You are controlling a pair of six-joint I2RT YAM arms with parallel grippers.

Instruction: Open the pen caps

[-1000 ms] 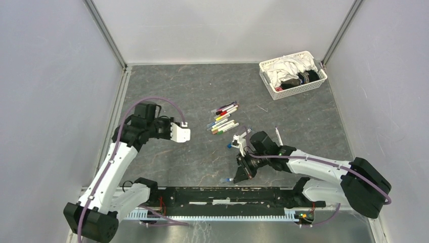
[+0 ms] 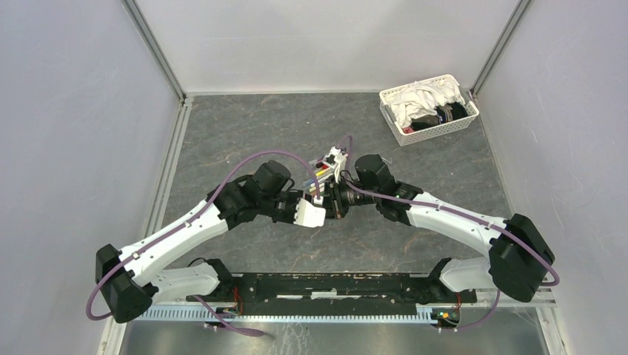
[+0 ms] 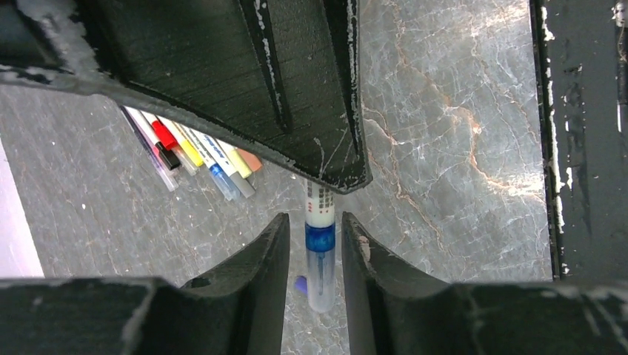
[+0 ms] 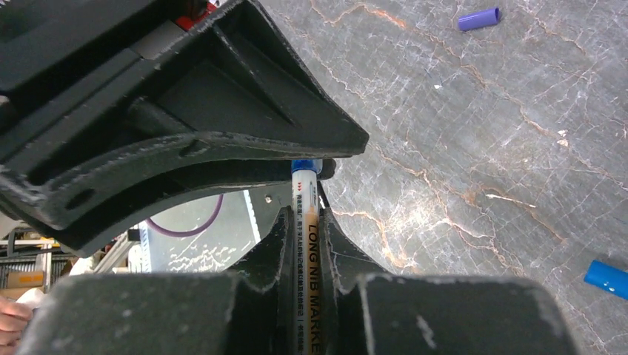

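Observation:
A white long-nib marker (image 4: pixel 306 259) with a blue band and a clear cap (image 3: pixel 321 277) is gripped along its barrel by my right gripper. In the left wrist view, my left gripper has a finger on either side of the cap end, with gaps showing, so it is open around the cap. The right wrist view shows the left fingers (image 4: pixel 296 137) over the blue end, hiding the cap. More capped markers (image 3: pixel 196 151) lie in a row on the grey table, seen in the left wrist view.
Loose on the table are a purple cap (image 4: pixel 478 18) and a blue cap (image 4: pixel 607 279). A white basket (image 2: pixel 433 137) with cloths stands at the back right. Both grippers crowd together mid-table; the table's far left is clear.
Both grippers have come together mid-table: the left moved right, the right rose up and left from the front edge with the marker.

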